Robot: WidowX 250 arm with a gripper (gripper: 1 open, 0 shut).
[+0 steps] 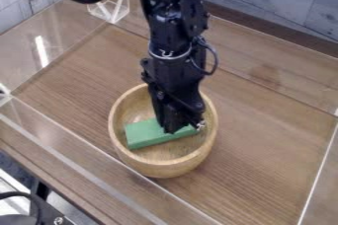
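A black robot arm reaches down from the top centre, its gripper [180,121] low inside a round light wooden bowl [164,163]. A green rectangular block [145,136] lies in the bowl, partly beneath and just left of the fingertips. Whether the fingers are open, shut or touching the block is hard to tell, as the wrist and dark housing cover much of them.
The wooden table [264,140] has free room to the right and upper left of the bowl. Grey walls stand at the back. A black cable lies at the lower left edge, and a clear object stands on the table at the top left.
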